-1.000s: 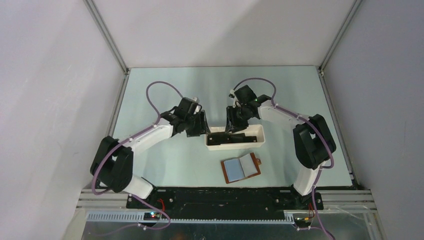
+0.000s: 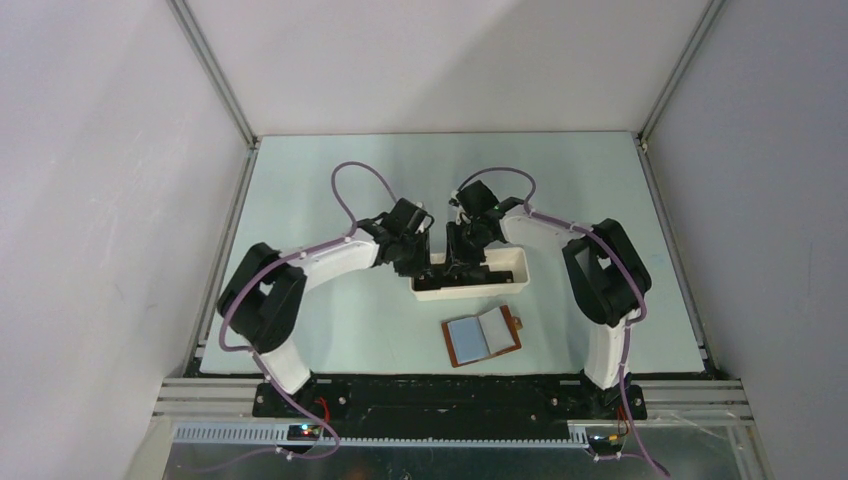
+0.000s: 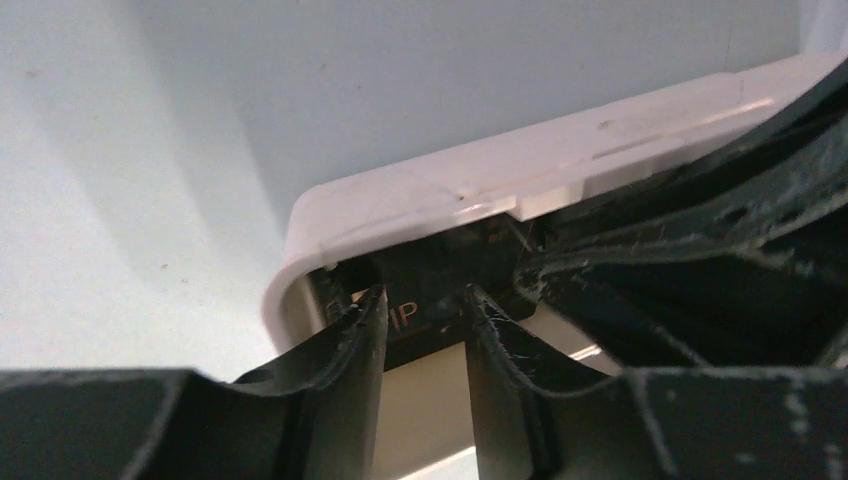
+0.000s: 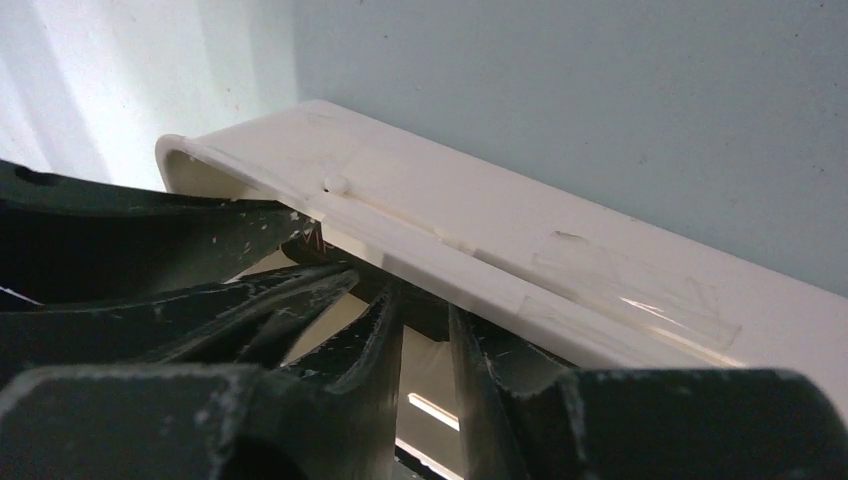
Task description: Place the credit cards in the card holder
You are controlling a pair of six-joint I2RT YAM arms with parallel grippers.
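Observation:
A white box (image 2: 500,292) holds dark card-like items (image 3: 440,265), one with printed letters. My left gripper is over its left end, fingers close around the dark contents. My right gripper reaches into the box beside it, fingertips a little apart at a dark strip under the white rim (image 4: 520,280). In the top view both grippers hide much of the box's middle. The brown card holder (image 2: 490,335) lies open in front of the box, showing blue and white sleeves.
Both arms crowd over the box, the two grippers nearly touching. The table (image 2: 320,340) is clear to either side and at the back. Walls stand left, right and behind.
My left gripper has moved right, onto the box's left end. My right gripper has shifted slightly left and toward the front, down into the box.

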